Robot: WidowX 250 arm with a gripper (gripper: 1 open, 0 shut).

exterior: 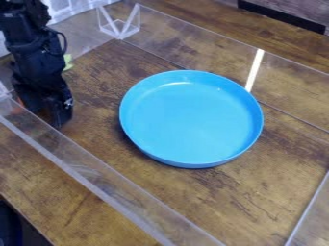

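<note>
My black gripper (44, 101) is at the left edge of the camera view, low over the wooden table, just behind a clear plastic wall. Its fingertips are dark and indistinct, so I cannot tell how far apart they stand or whether anything is between them. A small pale green object shows partly behind the gripper, mostly hidden. A large round blue plate (190, 116) lies right of the gripper, with nothing on it.
Clear plastic walls (96, 180) border the work area. A white strip (253, 69) lies behind the plate at the right. Bare wood (180, 53) is free around the plate.
</note>
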